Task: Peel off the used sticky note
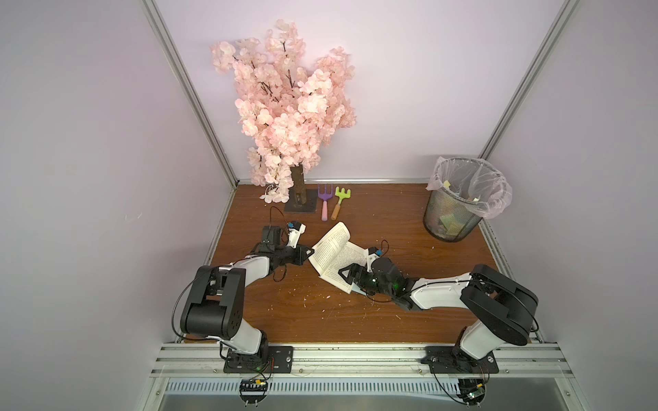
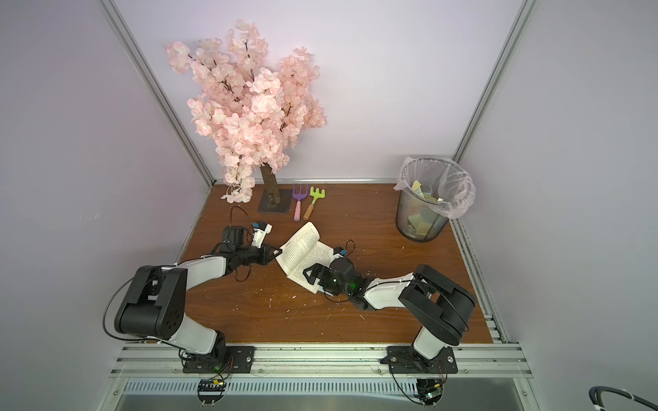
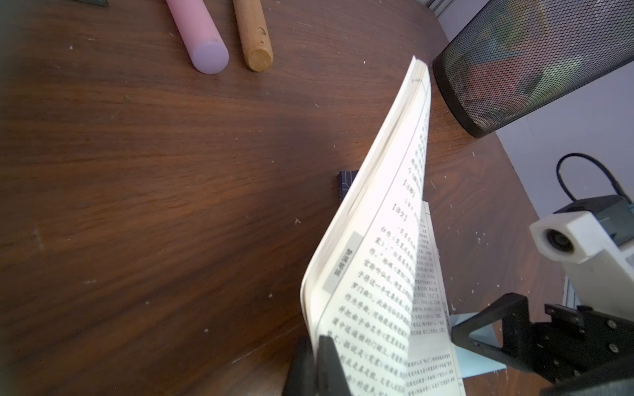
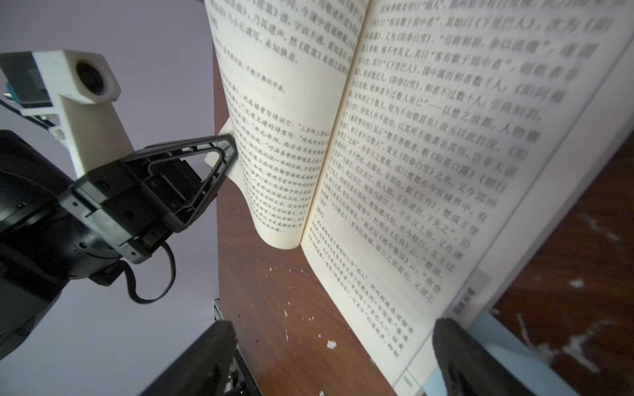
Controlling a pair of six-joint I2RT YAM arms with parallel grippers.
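An open book (image 1: 351,259) lies on the table, its left pages (image 3: 376,283) curled up off it. At the outer edge of those raised pages, my left gripper is shut on them. Over the right-hand page (image 4: 422,165) my right gripper stands open, with the page's lower corner below the gap between its fingers and nothing gripped. A pale blue piece (image 4: 505,349) pokes out from under that page beside one right finger (image 4: 465,359). Whether it is a sticky note or part of the cover, I cannot tell. No other note shows on the visible pages.
A mesh bin (image 1: 452,209) with a clear liner and coloured papers inside stands at the back right. A purple fork (image 1: 325,200), a green fork (image 1: 340,202) and a blossom tree (image 1: 294,102) are at the back. Small scraps litter the front table.
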